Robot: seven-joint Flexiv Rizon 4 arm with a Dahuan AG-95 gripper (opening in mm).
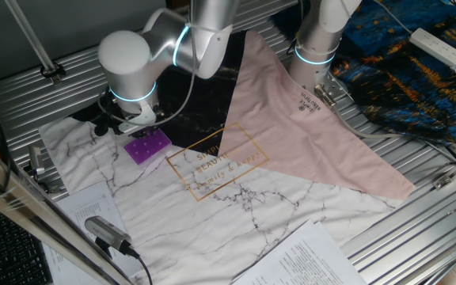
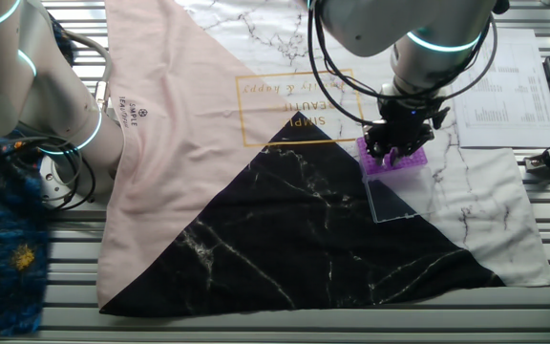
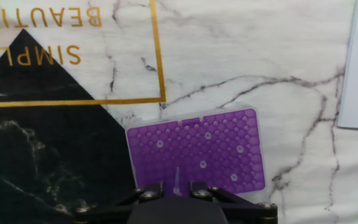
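A purple perforated rack (image 3: 197, 146) with a few pale round spots lies flat on the marble-print cloth. In exterior view 1 the same purple rack (image 1: 148, 147) is below and slightly right of the arm's end. My gripper is over the rack's near edge, its fingers (image 3: 149, 193) apart. A thin translucent pointed piece (image 3: 177, 180) shows between the fingertips; whether it is touched cannot be told. In exterior view 2 the gripper (image 2: 396, 158) covers part of the rack, and a clear flat lid-like panel (image 2: 394, 203) extends from it over the black cloth.
The cloth (image 1: 315, 150) is pink, black and white with gold lettering, and mostly clear. Printed papers (image 1: 303, 257) lie at its front edge. My arm's base (image 1: 317, 47) stands at the back right. A grey device with a cable (image 1: 108, 231) is at front left.
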